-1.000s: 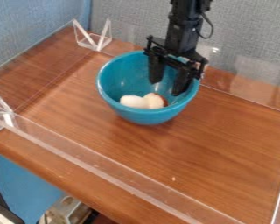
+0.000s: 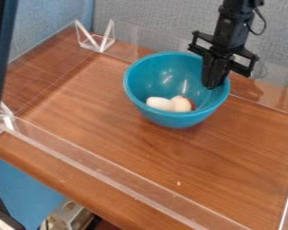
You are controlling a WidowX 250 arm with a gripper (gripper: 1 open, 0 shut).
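A teal bowl [image 2: 153,79] sits on the wooden table, toward the back right of centre, with two pale egg-shaped objects [image 2: 171,104] lying inside. My black gripper [image 2: 216,74] is at the bowl's right rear rim, its lower end reaching down to or just inside that rim. It looks shut; whether the rim is between its fingers is hard to tell.
A clear acrylic triangular stand [image 2: 94,38] stands at the back left. Walls bound the back and left. The wooden table [image 2: 158,171] is clear in front and to the left of the bowl. Clear strips edge the table.
The bowl and my gripper have both shifted to the right since a second ago. The pale objects have moved along with the bowl.
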